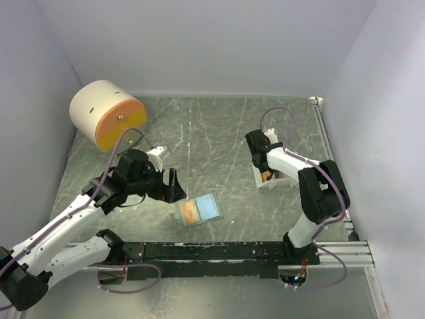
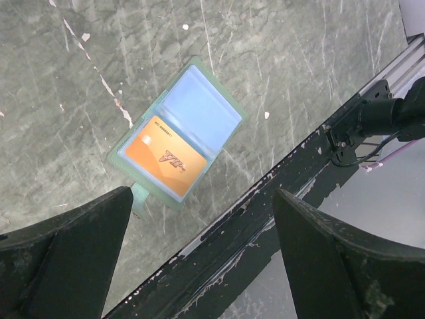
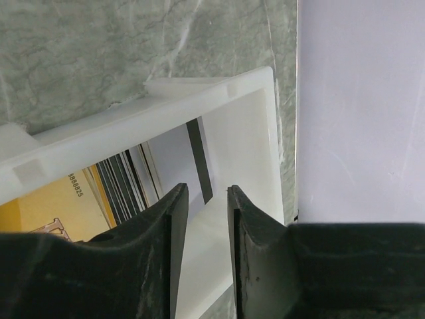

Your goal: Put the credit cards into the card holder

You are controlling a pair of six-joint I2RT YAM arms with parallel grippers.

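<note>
The open card holder lies flat on the table, green-edged with clear pockets. An orange card and a light blue insert or card show in its two halves. Above and beside it, my left gripper stands open and empty. At the right is a white box with several cards standing in it, a yellow card at one end and a pale card with a dark stripe at the other. My right gripper hangs over that box, its fingers partly apart, with nothing seen between them.
A white cylinder with an orange face stands at the back left. A wall rises close behind the right arm. The marble table between the arms is clear but for the card holder.
</note>
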